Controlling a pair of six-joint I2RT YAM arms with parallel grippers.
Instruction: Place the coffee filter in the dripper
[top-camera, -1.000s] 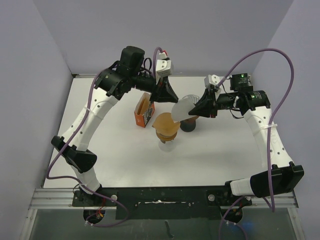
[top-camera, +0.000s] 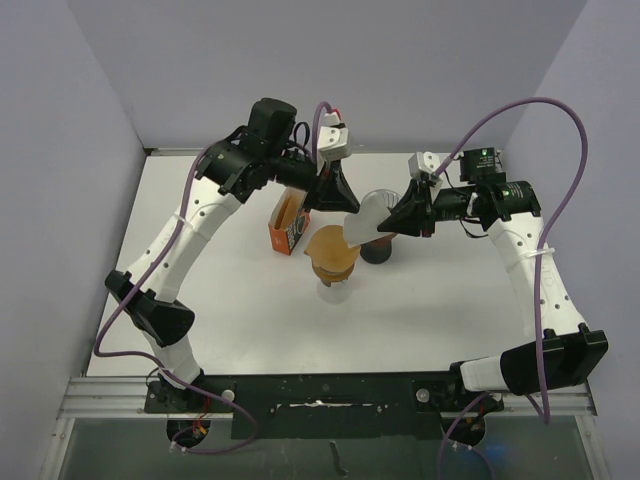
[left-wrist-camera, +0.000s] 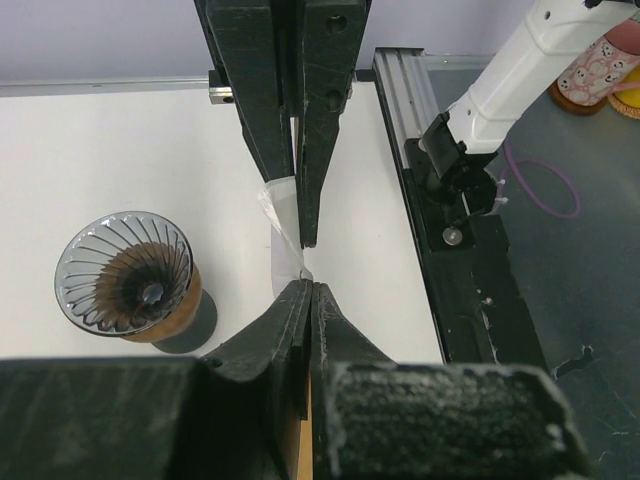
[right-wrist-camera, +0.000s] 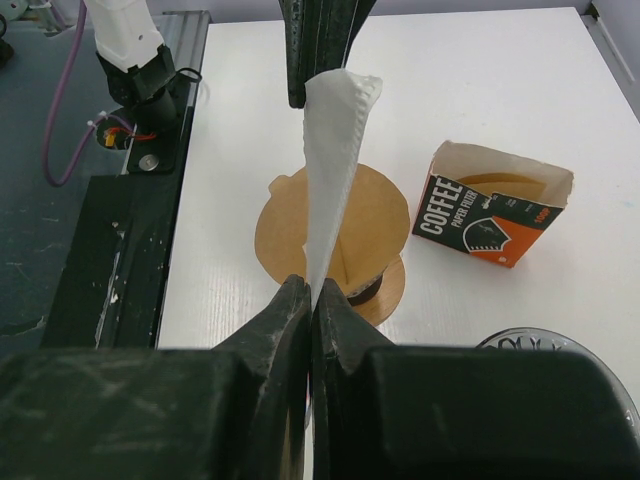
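A white paper filter (top-camera: 367, 217) hangs above the table between my two grippers. My left gripper is shut, with the filter's thin edge at its fingertips. From the opposite side my right gripper is shut on the paper, which rises from its tips toward the left fingers (right-wrist-camera: 296, 80). In the left wrist view a ribbed clear glass cone (left-wrist-camera: 90, 262), looking like the dripper, stands on a dark base; no paper shows inside it. The top view has this cone (top-camera: 388, 196) partly behind the right gripper and filter.
A tan, cone-like piece (top-camera: 330, 250) stands on a clear vessel (top-camera: 334, 292) just below the grippers. The orange and black coffee filter box (right-wrist-camera: 480, 225), open at the top, lies behind it. The table's front and left side are clear.
My left gripper has shifted slightly right and toward the front, and the filter's upper edge has changed shape a little. The right arm looks still.
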